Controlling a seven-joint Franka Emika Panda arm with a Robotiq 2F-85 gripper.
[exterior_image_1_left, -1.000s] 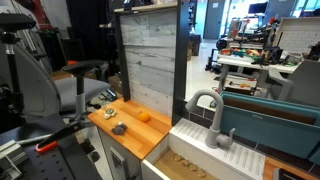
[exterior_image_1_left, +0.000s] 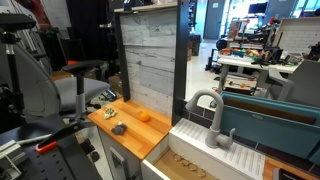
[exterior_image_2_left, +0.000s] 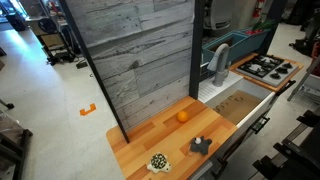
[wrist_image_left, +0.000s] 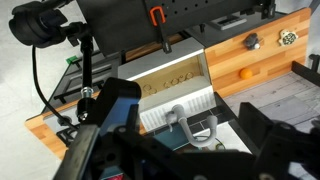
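An orange ball (exterior_image_1_left: 144, 115) rests on the wooden counter (exterior_image_1_left: 150, 132), left of the sink in exterior view 1. Near it on the same counter lie a dark grey object (exterior_image_2_left: 200, 145) and a pale, patterned piece (exterior_image_2_left: 159, 162). Looking down in the wrist view, my gripper is open, its two black fingers (wrist_image_left: 122, 92) wide apart. No object shows between them except the scene far below, with the grey faucet (wrist_image_left: 182, 120) and the sink basin (wrist_image_left: 172, 80). The orange ball (wrist_image_left: 246, 73) appears to the upper right there, well away from the fingers.
A grey wood-look panel (exterior_image_2_left: 140, 65) stands upright behind the counter. The tall faucet (exterior_image_1_left: 214, 110) rises behind the white sink (exterior_image_1_left: 205, 155). A stovetop (exterior_image_2_left: 268, 68) lies beyond the sink. Around the orange ball the counter is mostly clear.
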